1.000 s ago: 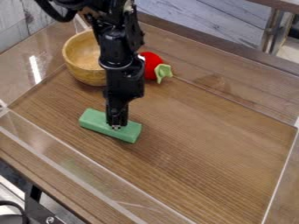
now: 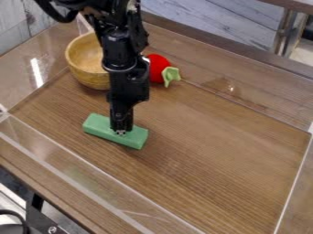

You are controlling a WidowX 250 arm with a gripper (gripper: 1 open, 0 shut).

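Observation:
A flat green block (image 2: 101,132) lies on the wooden table in the left middle. My black gripper (image 2: 120,122) reaches down from the top, its tip right over the block's middle, with its fingers shut; whether it touches the block is hard to tell.
A yellow bowl (image 2: 83,55) stands behind at the upper left. A red object with a light green part (image 2: 169,74) lies right of the arm at the back. The table's right and front (image 2: 221,164) are clear.

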